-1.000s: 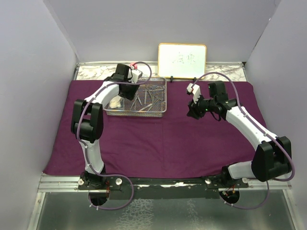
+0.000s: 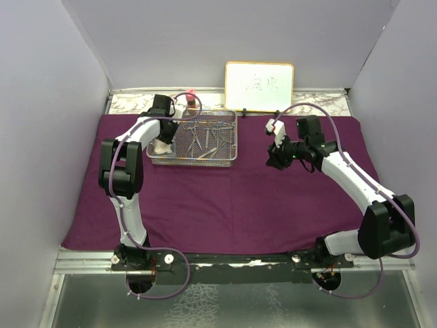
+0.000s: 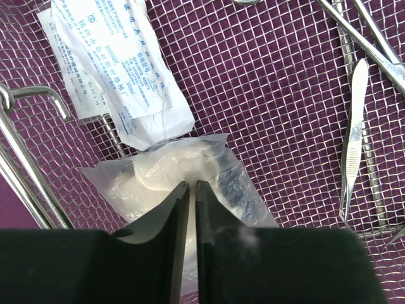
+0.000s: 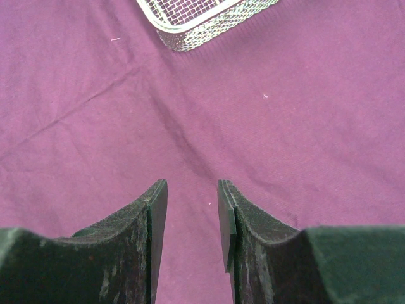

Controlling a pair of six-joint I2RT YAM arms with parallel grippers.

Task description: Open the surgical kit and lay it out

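The wire mesh instrument basket point(image 2: 225, 160) holds a plastic bag of white material point(image 3: 145, 183), white paper packets point(image 3: 120, 69), tweezers point(image 3: 354, 133) and several other steel instruments. My left gripper is over the bag at the basket's left end, its fingertips very close together; whether they touch or grip the plastic cannot be told. My right gripper hangs over bare purple cloth right of the basket, open, with nothing between its fingers.
A whiteboard point(image 2: 259, 85) and a small pink object point(image 2: 190, 93) stand behind the basket. The purple cloth point(image 2: 232, 205) is clear in front of the basket and to its right. Grey walls bound the area.
My left arm has moved leftward from over the basket's middle-left to over the bag at its left end. The right arm is unchanged.
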